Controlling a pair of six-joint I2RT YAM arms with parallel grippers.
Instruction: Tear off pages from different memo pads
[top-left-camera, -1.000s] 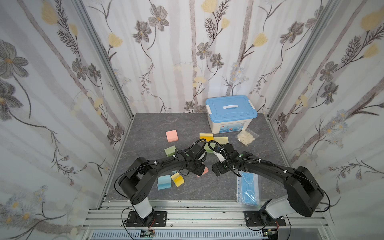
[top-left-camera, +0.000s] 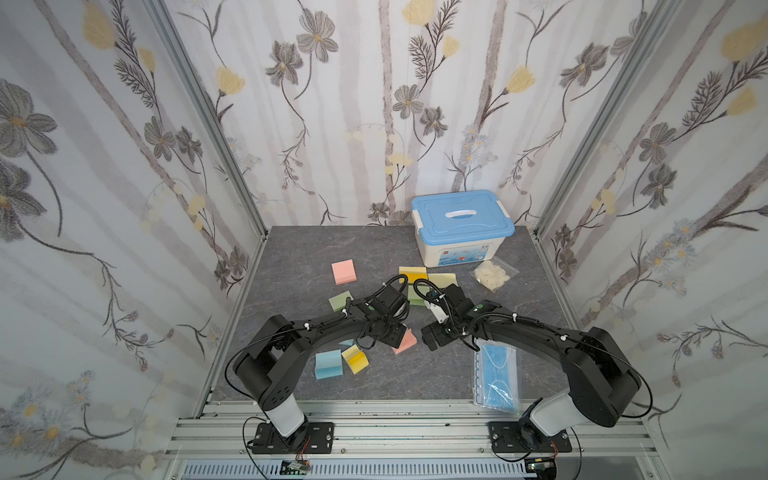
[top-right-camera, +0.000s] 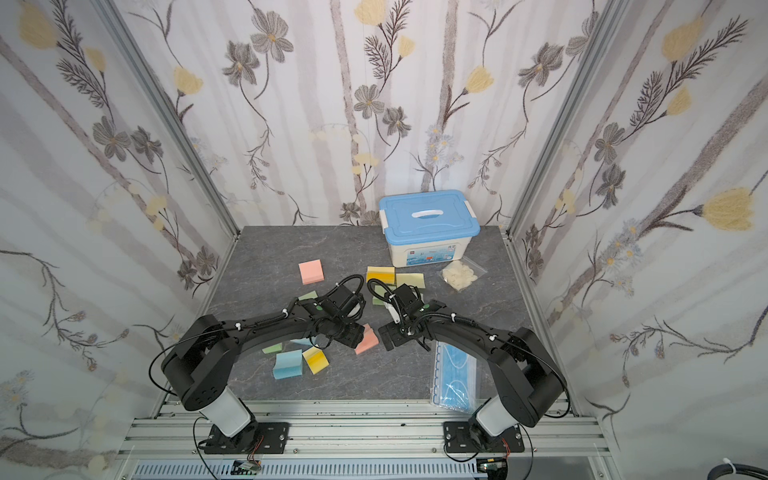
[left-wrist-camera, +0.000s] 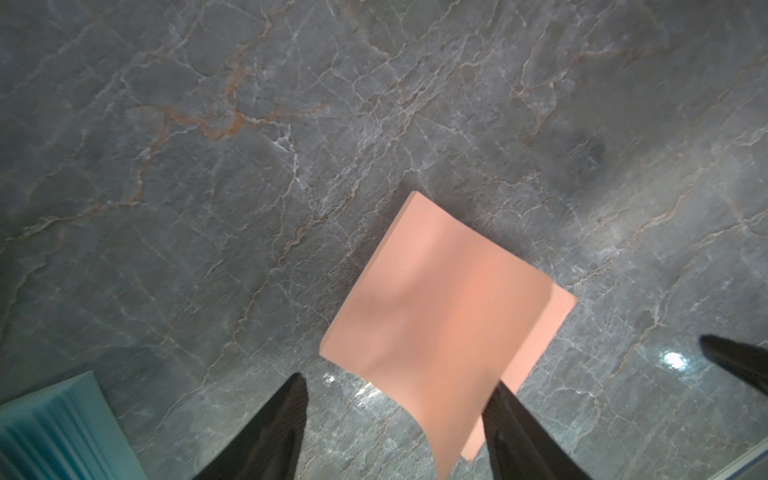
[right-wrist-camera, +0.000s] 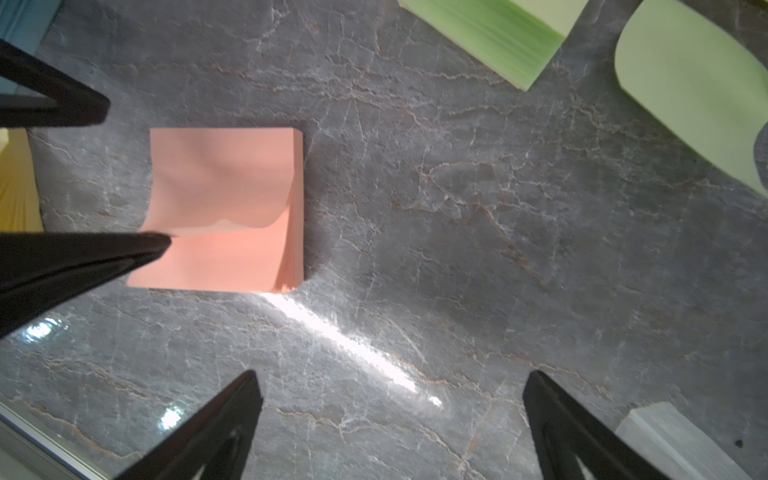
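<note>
A pink memo pad (left-wrist-camera: 436, 280) lies on the table below my left gripper, which is open. The pad's top page (right-wrist-camera: 220, 172) is curled up along one edge, standing off the pages under it. One left finger (right-wrist-camera: 128, 252) reaches that raised edge in the right wrist view; whether it touches cannot be told. My right gripper is open over bare table to the right of the pad, with nothing between its fingers. Other pads lie about: blue (top-left-camera: 328, 364), yellow (top-left-camera: 356, 360), green (right-wrist-camera: 512, 36) and a second pink one (top-left-camera: 344, 272).
A loose green page (right-wrist-camera: 696, 88) lies near the green pad. A blue-lidded box (top-left-camera: 462, 228) stands at the back right beside a clear bag (top-left-camera: 494, 274). A packet with blue contents (top-left-camera: 497, 376) lies front right. The pink pad lies between the two grippers.
My left gripper has shifted slightly left, so more of the pink pad shows. The right gripper has moved slightly left, its arm too. The other pads have stayed in place.
</note>
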